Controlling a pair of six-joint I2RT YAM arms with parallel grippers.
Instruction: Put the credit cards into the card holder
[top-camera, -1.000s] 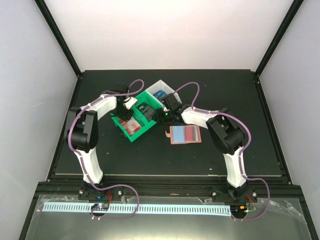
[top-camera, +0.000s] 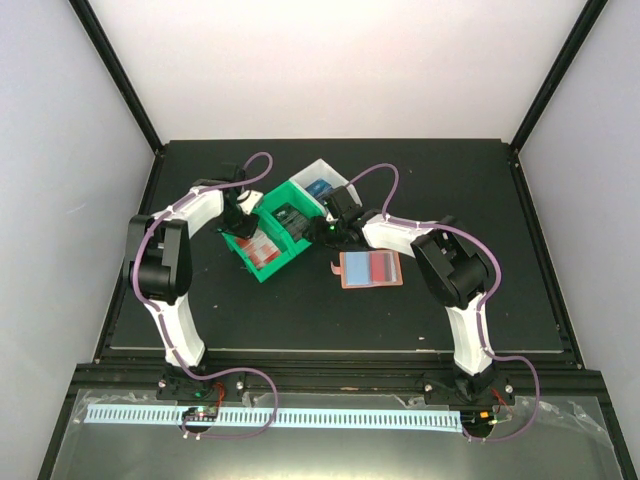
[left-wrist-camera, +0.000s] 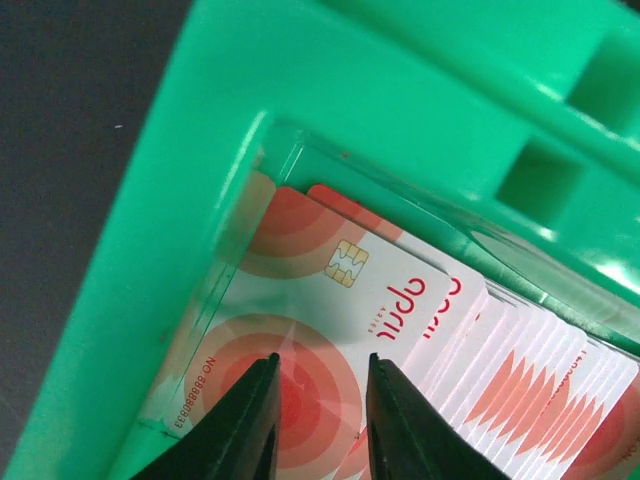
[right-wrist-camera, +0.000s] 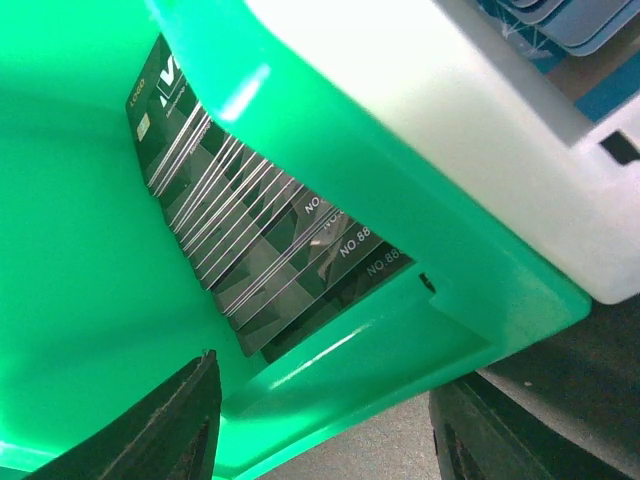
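Red-and-white cards (left-wrist-camera: 300, 330) lie in an overlapping row in one compartment of the green tray (left-wrist-camera: 120, 270). Over the end card hangs my left gripper, its fingers parted with nothing between them; the height above the card cannot be told. Black cards (right-wrist-camera: 250, 220) fill another compartment. My right gripper is open, one finger on each side of the green tray's corner wall in the right wrist view; whether they touch it is unclear. The card holder (top-camera: 370, 286), salmon-edged, lies open in the top view with blue and red areas inside.
A white tray (top-camera: 320, 169) holding blue cards (top-camera: 318, 188) adjoins the green one at its upper right. The black table (top-camera: 300, 320) is bare in front of the trays and at the back right.
My left gripper has shifted left across the green tray, towards its outer end. The right arm, trays and card holder look unmoved.
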